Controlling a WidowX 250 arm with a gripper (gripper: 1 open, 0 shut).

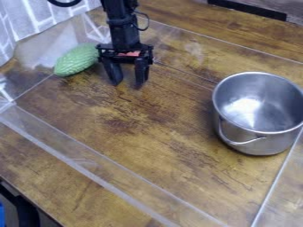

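Observation:
My black gripper (126,69) is low over the wooden table near the back left, its fingers pointing down. A green textured vegetable-like object (74,60) lies just left of it. Behind the fingers a small red object (133,54) is mostly hidden; whether anything is between the fingers I cannot tell.
A large steel pot (256,113) stands on the right of the table (154,151). Clear plastic strips border the work area. The middle and front of the table are bare.

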